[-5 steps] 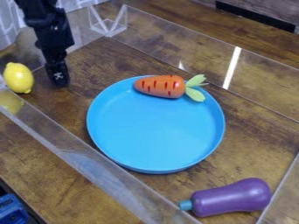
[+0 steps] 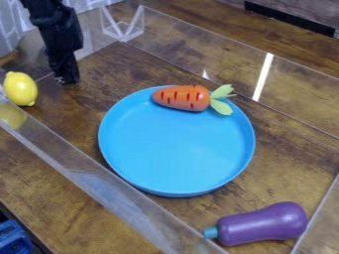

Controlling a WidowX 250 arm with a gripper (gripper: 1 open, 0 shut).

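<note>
The black gripper (image 2: 66, 74) is at the upper left, low over the wooden table behind a yellow lemon (image 2: 20, 89); it looks shut, with nothing visible between its fingers, though its tips are dark and hard to make out. A blue plate (image 2: 176, 149) holds an orange toy carrot (image 2: 183, 97) with pale green leaves on its back rim. A purple toy eggplant (image 2: 263, 224) lies at the front right, off the plate.
Clear plastic walls (image 2: 99, 174) border the work area at the left front, back and right. Bare wood (image 2: 106, 74) lies between the gripper and the plate. A dark blue object (image 2: 11, 238) sits outside at the lower left.
The gripper is now a little higher in the view than about a second ago. The lemon, plate, carrot and eggplant have not moved.
</note>
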